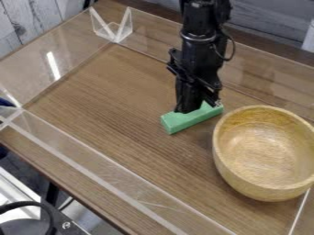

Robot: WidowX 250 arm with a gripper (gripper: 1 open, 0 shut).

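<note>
My black gripper [185, 99] hangs from the top centre, fingertips pointing down just above a green block [190, 117] that lies on the wooden table. The fingers look close together; whether anything is between them is hard to see. The block's right end reaches close to a large tan bowl [260, 184] at the lower right.
The wooden table [92, 119] is clear on the left. A small clear plastic object [113, 26] sits at the back left. A dark cable or hose [37, 207] is at the lower left corner, beyond the table's edge.
</note>
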